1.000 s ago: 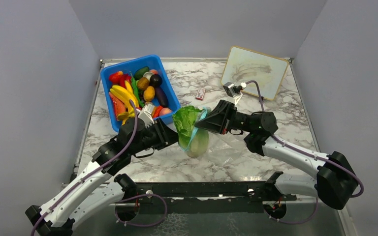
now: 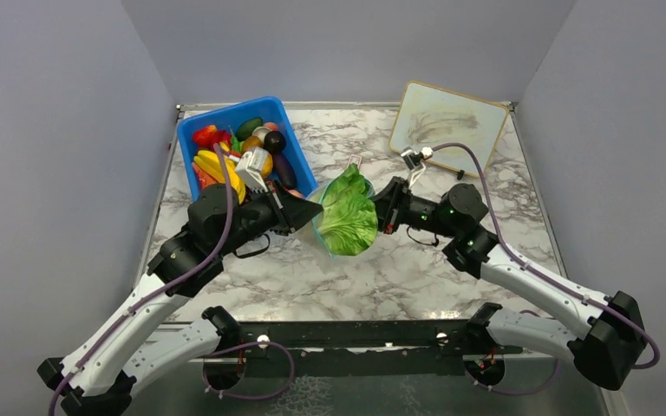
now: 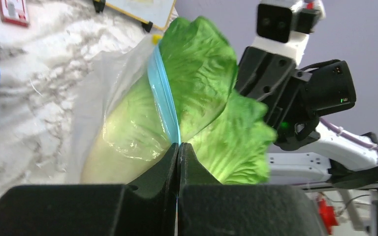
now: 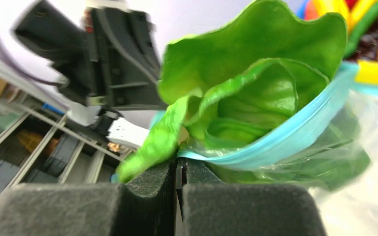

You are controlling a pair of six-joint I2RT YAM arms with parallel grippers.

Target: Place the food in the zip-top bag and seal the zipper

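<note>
A green lettuce (image 2: 347,217) is held up in a clear zip top bag (image 3: 115,137) with a light blue zipper (image 4: 295,135), between my two grippers over the middle of the table. Leaves stick out above the zipper. My left gripper is shut on the zipper edge at the bag's one side, seen in the left wrist view. Opposite it, my right gripper is shut at the blue zipper band on the other side, leaves beside its fingertips.
A blue bin (image 2: 186,152) of mixed fruit and vegetables stands at the back left. A whiteboard (image 2: 447,121) lies at the back right, a small red-edged box (image 3: 14,12) near the centre back. The front of the table (image 2: 329,299) is clear.
Both arms have moved; my right gripper has shifted down and toward the back and the left one up and toward the middle. The lettuce and bag have moved right and turned, now showing broad leaves from above.
</note>
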